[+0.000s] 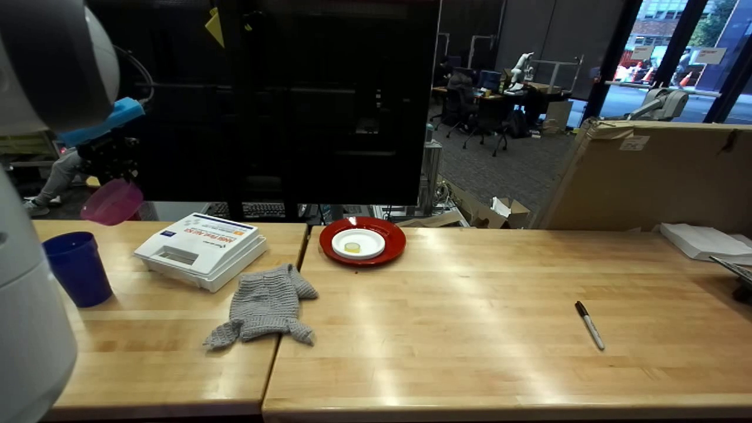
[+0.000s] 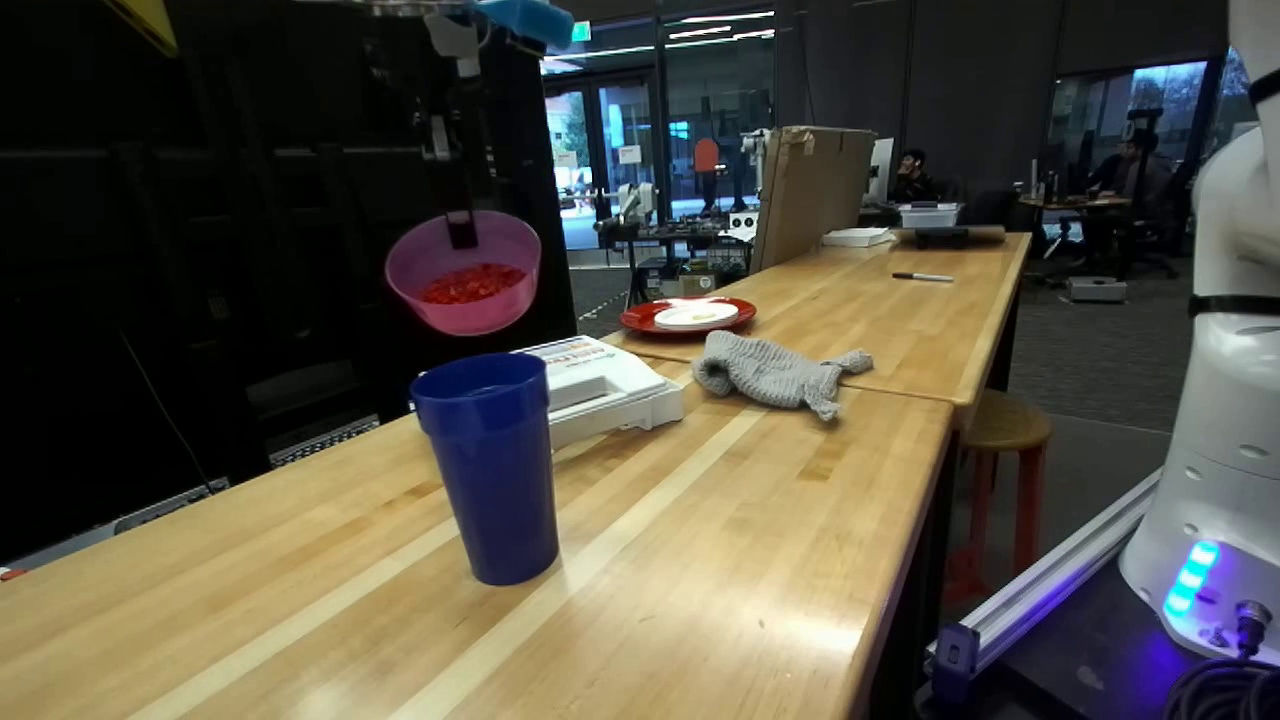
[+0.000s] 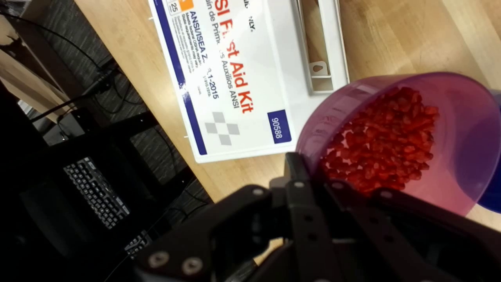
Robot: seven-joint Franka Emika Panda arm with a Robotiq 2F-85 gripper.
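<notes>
A translucent pink bowl (image 2: pixel 463 314) hangs in the air, tilted, with my gripper shut on its rim. Small red pieces (image 3: pixel 382 141) lie heaped inside it, against the side nearer my fingers in the wrist view. Below the bowl and nearer the camera in exterior view 2, a tall blue cup (image 2: pixel 494 480) stands upright on the table; whether anything is in it I cannot tell. In exterior view 1 the pink bowl (image 1: pixel 113 202) is above and a little right of the blue cup (image 1: pixel 79 270), apart from it.
Beside the cup lies a white first aid kit (image 1: pixel 199 243). A grey knitted cloth (image 1: pixel 268 306), a red plate (image 1: pixel 396 243) bearing a white dish (image 1: pixel 377 243), and a marker (image 1: pixel 590 325) are farther along. The table's right half is mostly clear.
</notes>
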